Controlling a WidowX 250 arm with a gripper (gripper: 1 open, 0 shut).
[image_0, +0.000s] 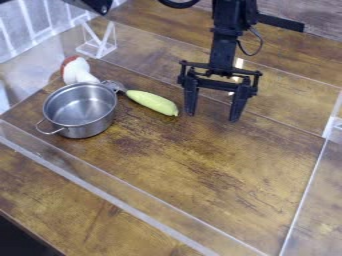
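My black gripper (214, 105) hangs low over the wooden table, right of a yellow-green corn cob (151, 102). Its two fingers are apart, and I see nothing between them. A steel pot (82, 112) with side handles sits at the left. Behind the pot lies a white and red object (78, 72), with a small grey item near it that is too small to name.
The wooden table (201, 185) is clear in front and to the right. A clear plastic stand (98, 38) stands at the back left. Clear panels edge the work area.
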